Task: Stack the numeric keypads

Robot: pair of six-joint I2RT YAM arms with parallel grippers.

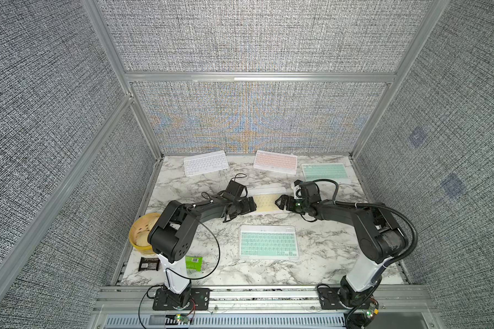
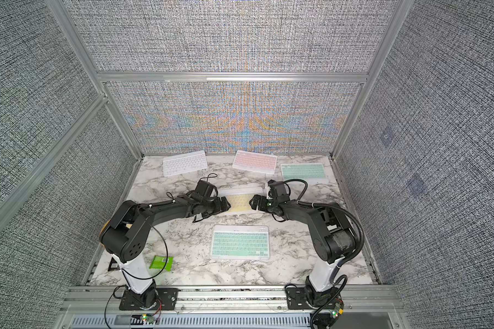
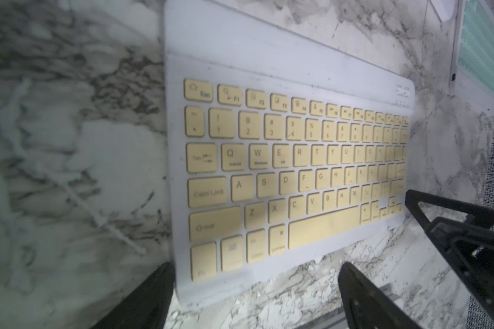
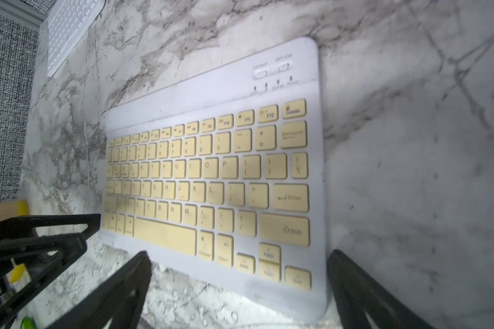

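Observation:
A white keyboard with yellow keys (image 1: 266,203) lies mid-table between the two arms. At its left end my left gripper stands open, its fingers (image 3: 148,296) apart near the front left corner. The right gripper is open at the opposite end, with the yellow keyboard's (image 4: 230,192) front right corner showing between its fingers. Closer to the front lies a keyboard with green keys (image 1: 269,243). Along the back are a white keyboard (image 1: 205,163), a pink-keyed one (image 1: 275,161) and another green-keyed one (image 1: 325,172). Whether either gripper touches the yellow keyboard, I cannot tell.
A yellow bowl (image 1: 141,233) stands at the left edge, partly behind the left arm. A dark packet (image 1: 148,264) and a green packet (image 1: 193,263) lie at the front left. Bare marble (image 1: 329,246) shows right of the front keyboard.

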